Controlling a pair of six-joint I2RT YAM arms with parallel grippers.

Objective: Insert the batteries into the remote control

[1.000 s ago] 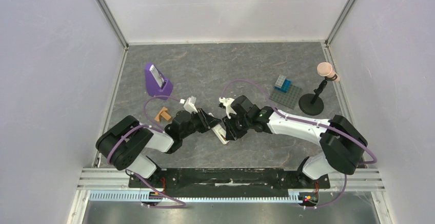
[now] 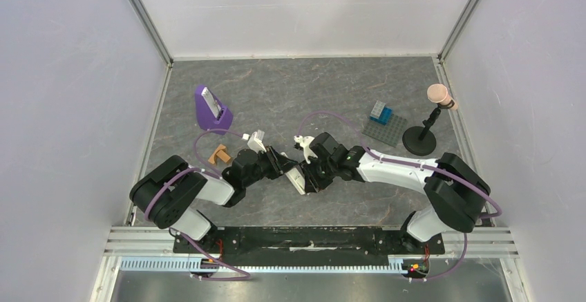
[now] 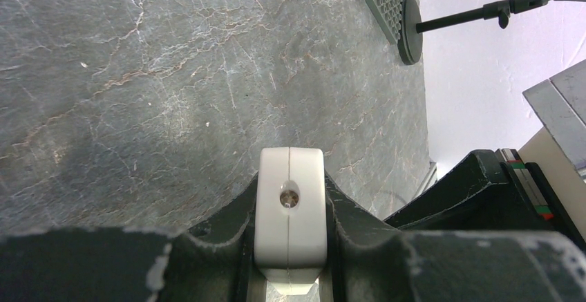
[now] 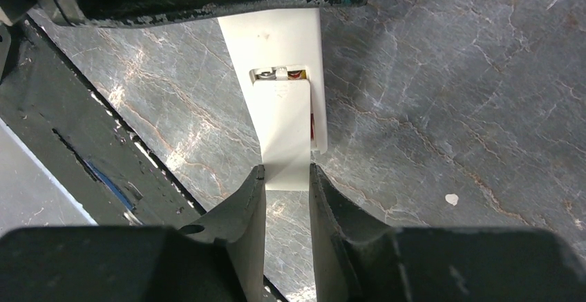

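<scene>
The white remote lies at the table's centre between both arms; my left gripper (image 2: 283, 164) is shut on its upper end, which shows as a white block (image 3: 289, 219) in the left wrist view. The white battery cover (image 4: 282, 129) rests over the open compartment, offset downward, with bits of batteries (image 4: 296, 74) showing above it and at its right edge. My right gripper has its fingertips at both sides of the cover's lower end, holding it.
A purple holder (image 2: 214, 119) and orange piece (image 2: 220, 154) lie left. A blue block (image 2: 380, 115), grey plate (image 2: 385, 131) and stand (image 2: 419, 141) are at the right. The back middle is clear.
The right gripper has shifted very slightly over the remote's lower end; the left arm holds still.
</scene>
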